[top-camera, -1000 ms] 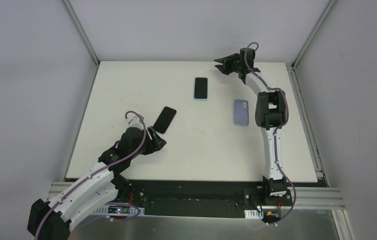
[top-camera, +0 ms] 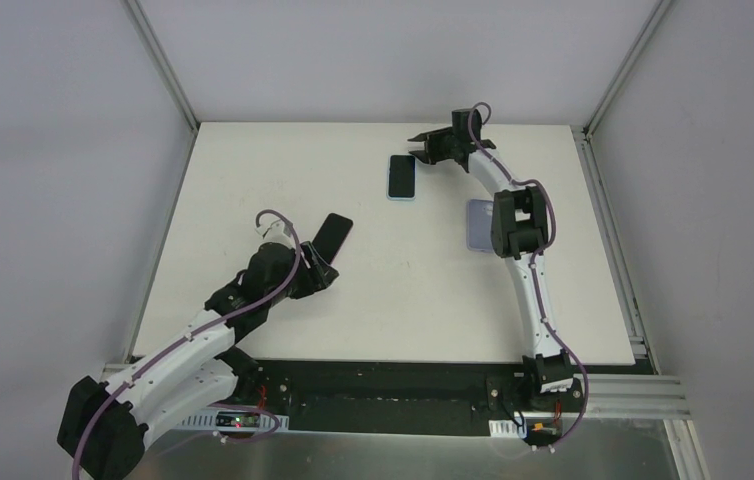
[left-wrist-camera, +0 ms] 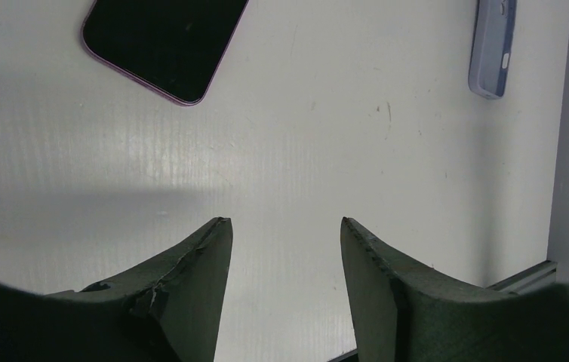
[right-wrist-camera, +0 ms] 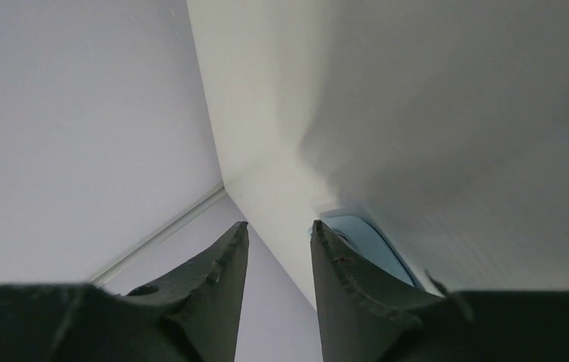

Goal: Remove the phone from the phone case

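Note:
A phone with a light blue rim lies at the back centre; my right gripper stands open just above its top end, and in the right wrist view the phone shows partly behind the fingers. A black phone with a pink rim lies left of centre, with my left gripper open just beside its lower end; the left wrist view shows it ahead of the fingers, nothing between them.
A translucent blue-grey case or cased phone lies at the right, beside the right arm. The table's front middle and back left are clear. Walls border the table.
My right gripper has moved left and down toward the light-blue-rimmed phone. My left gripper has shifted slightly toward the back and right since a second ago.

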